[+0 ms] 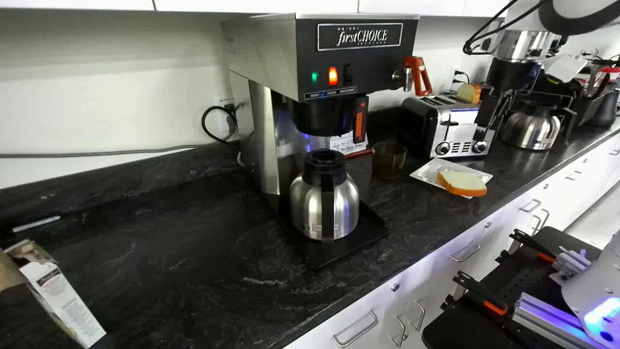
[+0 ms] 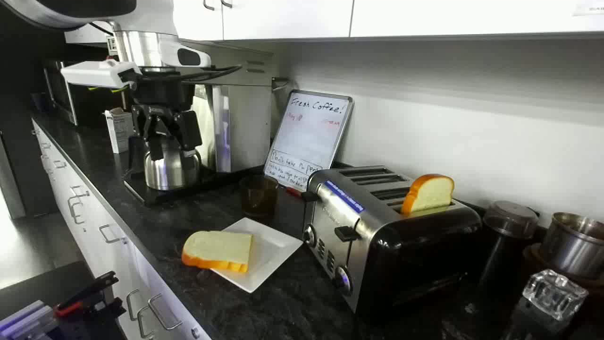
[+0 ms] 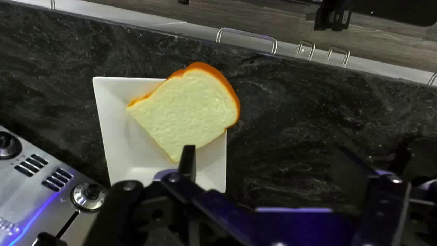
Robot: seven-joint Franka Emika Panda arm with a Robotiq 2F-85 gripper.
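Note:
A slice of bread [image 3: 190, 108] lies flat on a square white plate [image 3: 116, 135], its rounded crust end overhanging the rim. In the wrist view my gripper is open with nothing between its fingers; one fingertip overlaps the plate's edge and the other is over bare counter. Exterior view 2 has the gripper [image 2: 172, 148] pointing down, well above the counter and in line with the coffee carafe [image 2: 170, 173]. The silver toaster [image 2: 339, 226] stands beside the plate, with another bread slice [image 2: 431, 192] sticking up from one slot.
A brown see-through cup [image 2: 258, 195] stands between plate and whiteboard [image 2: 308, 136]. The coffee machine [image 1: 261, 52] is left of the toaster, with an open carton [image 1: 64, 302] at far left. Jars [image 2: 509, 221] crowd the toaster's other side. Counter left of the coffee machine is mostly clear.

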